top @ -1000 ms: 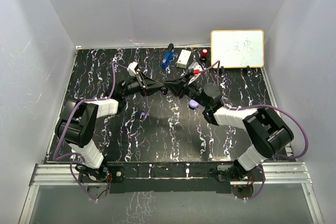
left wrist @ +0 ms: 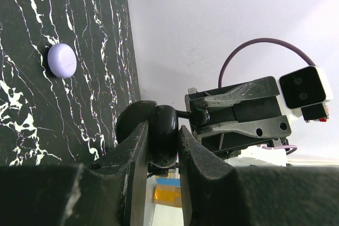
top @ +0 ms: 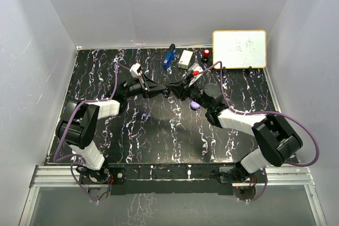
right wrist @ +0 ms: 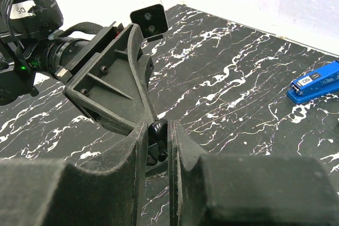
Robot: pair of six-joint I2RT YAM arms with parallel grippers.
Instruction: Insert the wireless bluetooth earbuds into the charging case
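A glossy black charging case (left wrist: 163,130) is pinched by my left gripper, which is shut on it and holds it above the table. My right gripper is shut on a small glossy black earbud (right wrist: 158,129). In the left wrist view, the right fingers (left wrist: 233,93) come from the right, and the earbud between them and the case appears to touch it. Whether the earbud sits in its slot cannot be told. From above, both grippers meet near the table's middle.
On the dark marbled table lie a purple oval case (top: 195,105) and small purple pieces (top: 145,116). Along the back stand a blue stapler (top: 169,56), a white box (top: 185,59), a red-topped bottle (top: 205,55) and a whiteboard (top: 239,48). The front of the table is clear.
The left arm has hardly moved.
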